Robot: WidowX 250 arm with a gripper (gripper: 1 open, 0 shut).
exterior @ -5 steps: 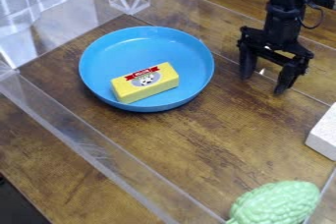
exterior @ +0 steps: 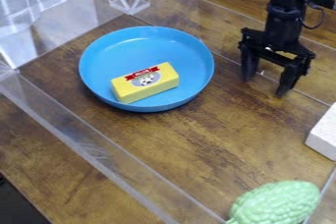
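Note:
My black gripper (exterior: 273, 71) hangs low over the wooden table at the upper right, to the right of a blue plate (exterior: 197, 71). A yellow box with a red label (exterior: 144, 83) lies in the plate. The gripper's fingers are dark and small, and they stand well apart with nothing between them.
A green bumpy object (exterior: 273, 202) lies at the lower right, and a white block (exterior: 323, 132) at the right edge. Clear plastic walls run along the left. The middle and lower left of the table are clear.

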